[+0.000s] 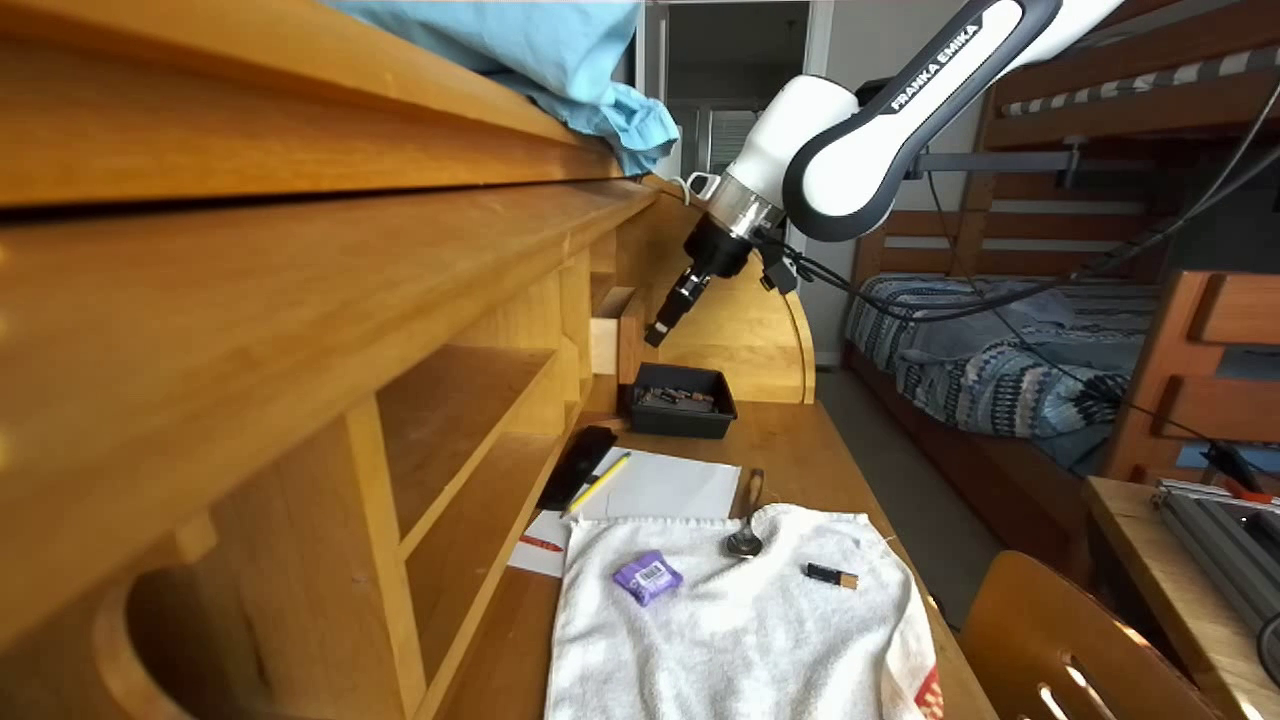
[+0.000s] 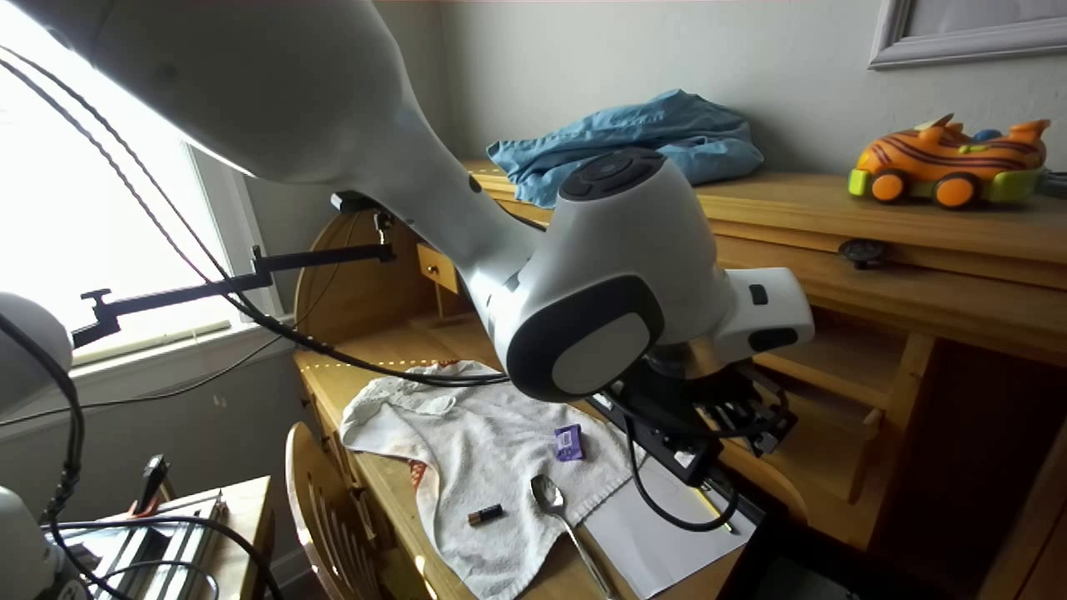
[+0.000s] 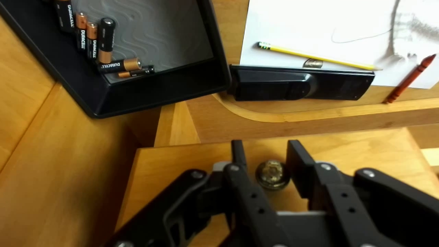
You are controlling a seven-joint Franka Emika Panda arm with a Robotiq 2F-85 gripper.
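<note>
A small wooden drawer (image 1: pixel 630 344) stands pulled out of the desk hutch at the far end. Its round brass knob (image 3: pixel 272 175) shows in the wrist view. My gripper is at that knob, partly open, with one finger on each side. The right finger (image 3: pixel 299 168) looks close to the knob or touching it, while a gap shows beside the left finger (image 3: pixel 238 154). In exterior view 1 the gripper tip is right in front of the drawer, and the knob is hidden behind it. The arm partly covers the drawer in exterior view 2.
A black tray (image 1: pixel 681 418) with several batteries (image 3: pixel 106 39) stands below. Along the desk lie a black stapler-like object (image 3: pixel 296 84), a pencil (image 3: pixel 317 56), a crayon (image 3: pixel 411 78), paper, a spoon (image 1: pixel 746 516), a purple packet (image 1: pixel 648 577), and a single battery (image 1: pixel 830 576) on a white towel (image 1: pixel 720 660).
</note>
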